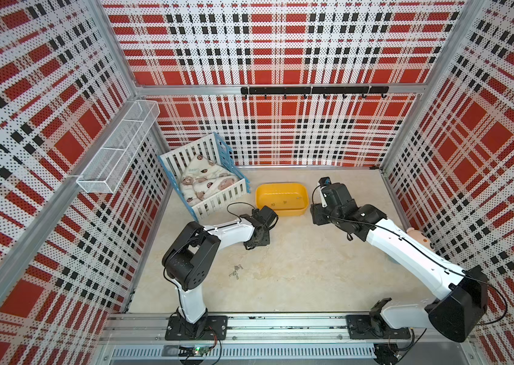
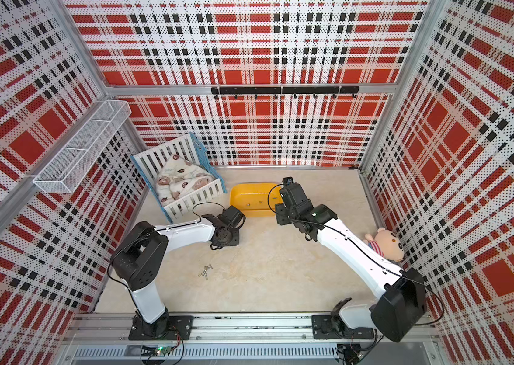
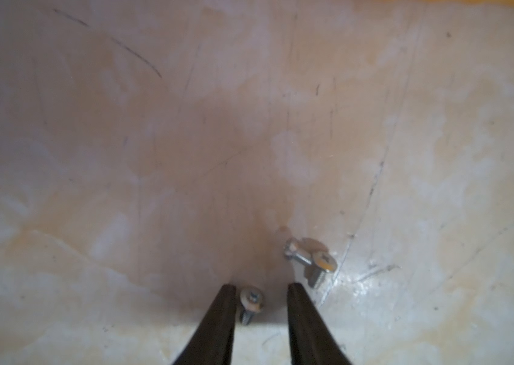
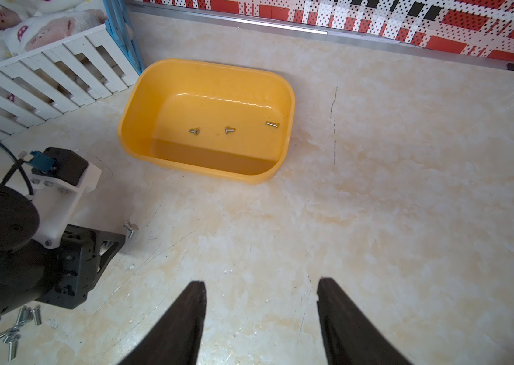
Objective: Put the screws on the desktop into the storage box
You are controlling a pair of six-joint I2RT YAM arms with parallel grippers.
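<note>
My left gripper is low over the desk, part open, with a screw (image 3: 251, 301) between its fingertips, close to the left one; whether it is touched I cannot tell. Two more screws (image 3: 321, 264) lie just beyond. In the right wrist view, several screws (image 4: 16, 328) lie in a pile nearer the front, and the yellow storage box (image 4: 208, 164) holds three screws. My right gripper hangs open above the desk to the right of the box, nothing between its fingers.
A crib (image 1: 208, 200) with plush contents stands at the back left. A plush doll (image 2: 387, 246) sits at the right edge. A wire basket (image 1: 111, 158) hangs on the left wall. The middle and right of the desk are clear.
</note>
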